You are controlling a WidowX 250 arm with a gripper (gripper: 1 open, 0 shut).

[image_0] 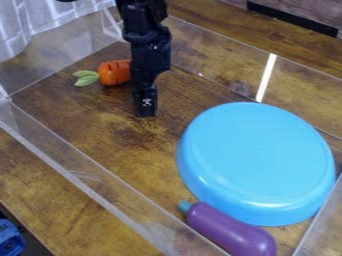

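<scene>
My black gripper (147, 98) reaches down from the top to the wooden floor of a clear-walled tray, just right of an orange toy carrot (114, 71) with pale green leaves. The carrot lies partly behind the gripper. I cannot tell whether the fingers are open or shut, or whether they touch the carrot.
A large blue upturned plate-like disc (254, 160) fills the right of the tray. A purple eggplant (234, 228) lies at the front right by the clear wall. The left and middle floor is otherwise clear. A blue object (8, 240) sits outside at lower left.
</scene>
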